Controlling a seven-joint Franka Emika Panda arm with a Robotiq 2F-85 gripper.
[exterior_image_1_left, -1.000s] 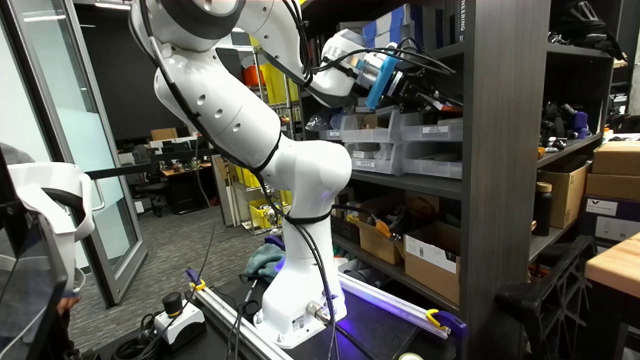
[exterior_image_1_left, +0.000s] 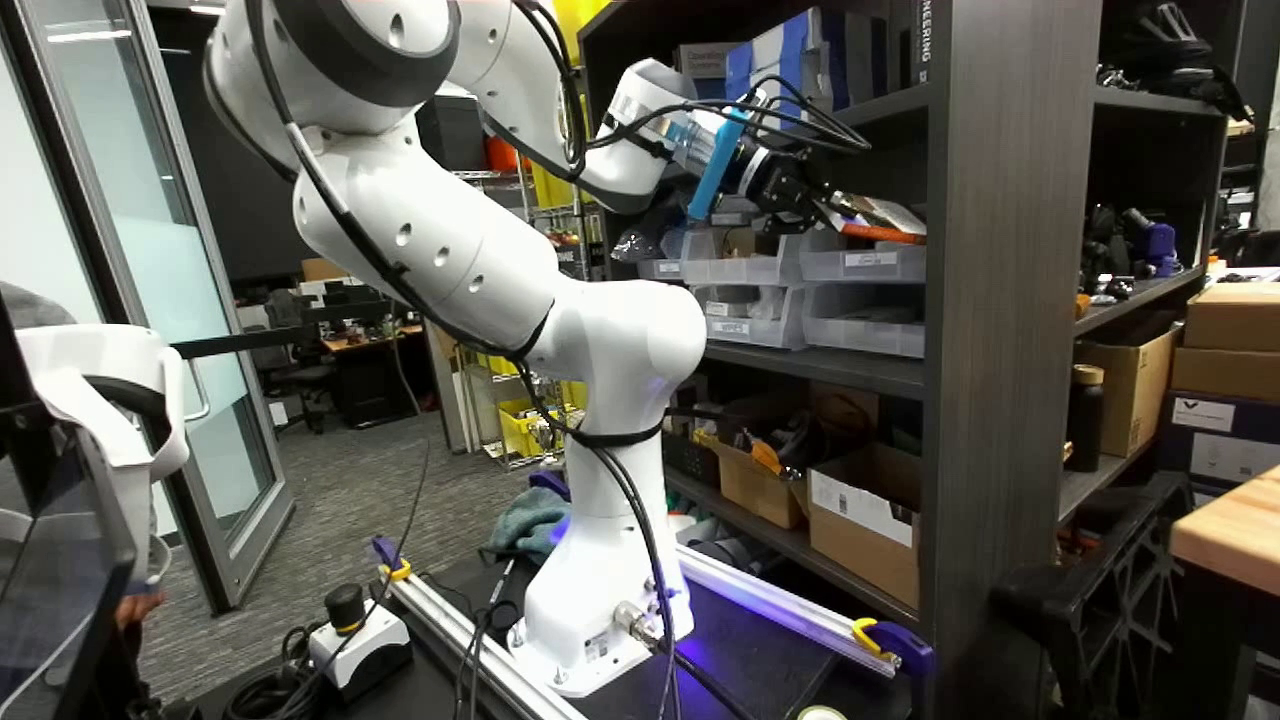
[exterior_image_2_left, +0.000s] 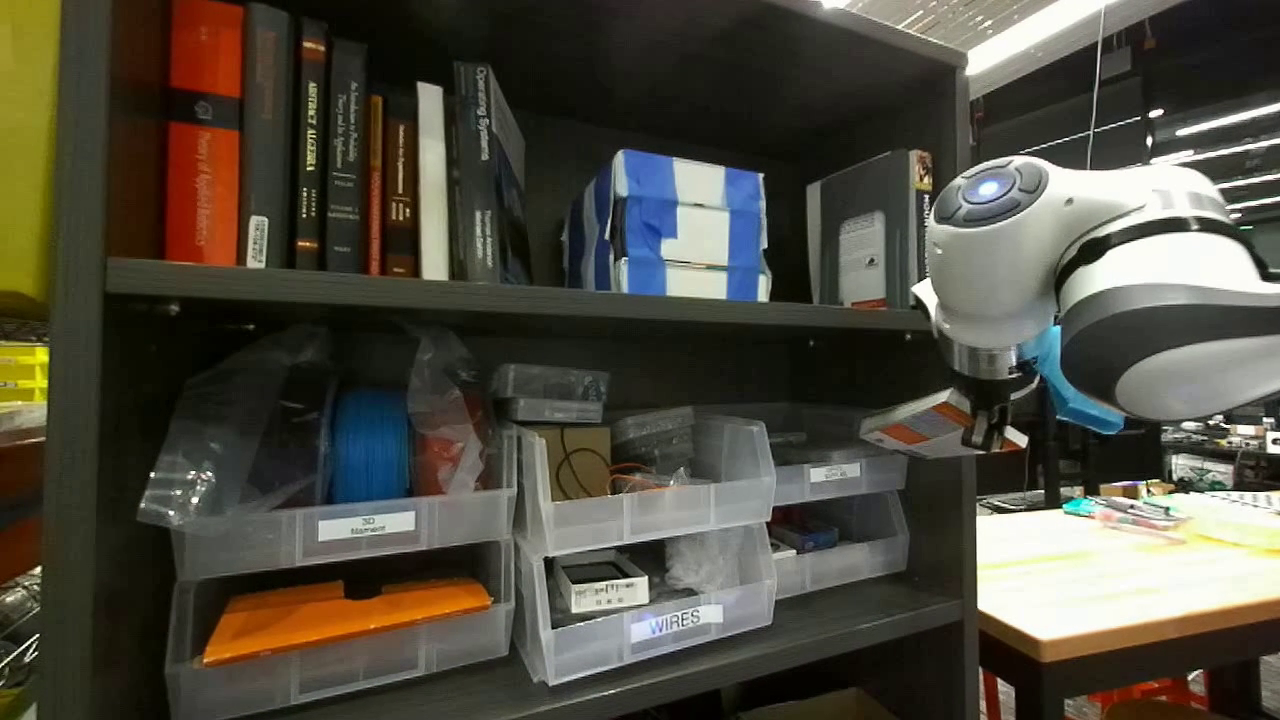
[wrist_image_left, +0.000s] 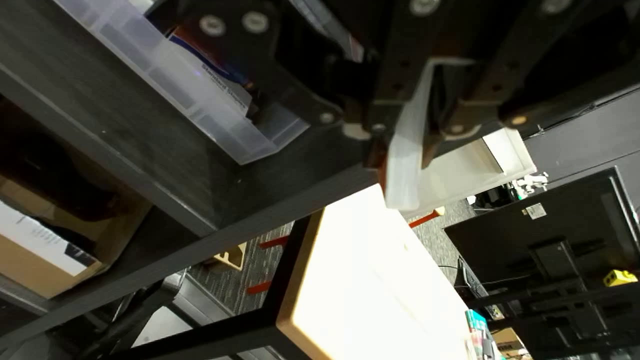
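A thin orange-and-white box (exterior_image_2_left: 921, 420) is pinched in my gripper (exterior_image_2_left: 986, 434), which is shut on it in front of the right end of the shelf. From exterior view 1, the box (exterior_image_1_left: 885, 215) shows a pale face and an orange edge, sticking out from the gripper (exterior_image_1_left: 819, 206) above the right-hand upper bin. In the wrist view, the box's white edge (wrist_image_left: 403, 174) passes between the dark fingers; the rest of it is hidden or too dark to make out.
Clear plastic bins (exterior_image_2_left: 654, 504) fill the middle shelf, stacked in pairs. Above them, a shelf board (exterior_image_2_left: 540, 300) carries books and a blue-and-white striped box (exterior_image_2_left: 690, 228). The shelf's side panel (exterior_image_1_left: 1002, 360) stands right of the gripper; a wooden table (exterior_image_2_left: 1128, 576) lies beyond it.
The arm has drawn back to the left in exterior view 1, away from the shelf's side panel. More of the held box shows now, with its pale face turned into view.
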